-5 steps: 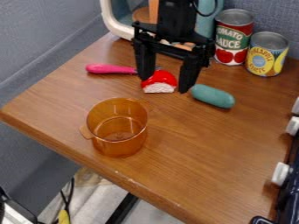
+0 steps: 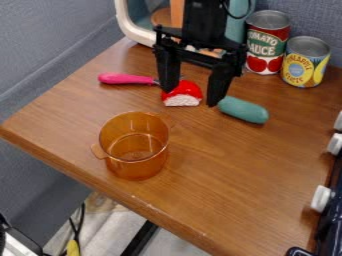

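The black gripper (image 2: 193, 82) hangs over the back middle of the wooden table, its two fingers wide apart with nothing held. Below and between them lies a red object with a white face (image 2: 182, 93). A pink handled item (image 2: 124, 78) lies to the left of it, and a teal cylindrical object (image 2: 243, 110) to the right. An orange translucent pot (image 2: 132, 146) stands at the front left.
A tomato can (image 2: 266, 43) and a yellow can (image 2: 305, 62) stand at the back right, beside a white-framed teal object partly behind the arm. A dark stove-like unit (image 2: 329, 210) borders the right. The front middle of the table (image 2: 234, 190) is clear.
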